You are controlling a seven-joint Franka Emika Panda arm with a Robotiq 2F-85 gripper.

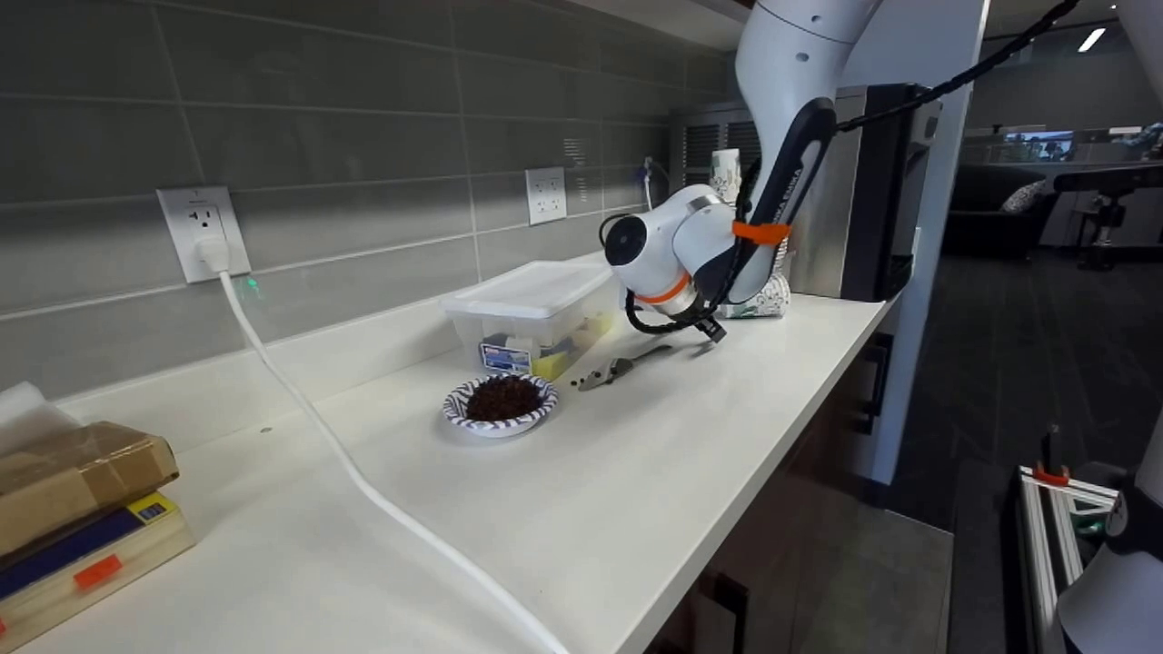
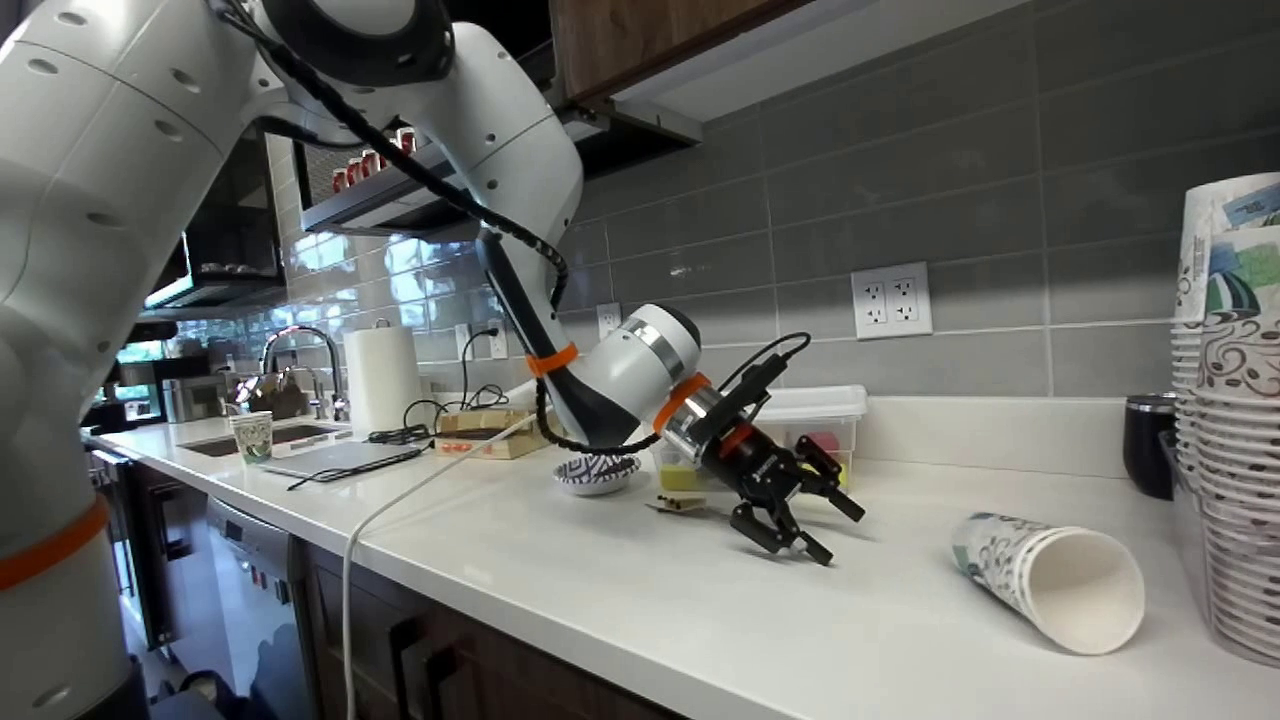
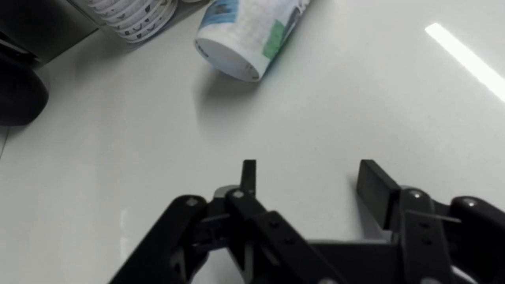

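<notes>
My gripper (image 2: 836, 532) hangs low over the white counter, pointing down at a slant. In the wrist view its two black fingers (image 3: 376, 191) stand apart, and bare counter shows between them. Stacked paper cups (image 2: 1020, 564) lie on their side, mouth towards the camera, to the right of the gripper and clear of it. The wrist view has them near the top, as a patterned cup (image 3: 246, 28). A patterned bowl (image 1: 501, 430) holds dark brown bits. Beside it lies a dark-handled utensil (image 1: 611, 372), partly hidden behind the gripper in exterior view 2.
Against the wall stands a lidded clear bin (image 1: 534, 285). Tall cup stacks (image 2: 1236, 480) and a black tumbler (image 2: 1149, 446) occupy the right end. A white cord (image 1: 376, 496) crosses the counter on the other side of the bowl. The counter's front middle is clear.
</notes>
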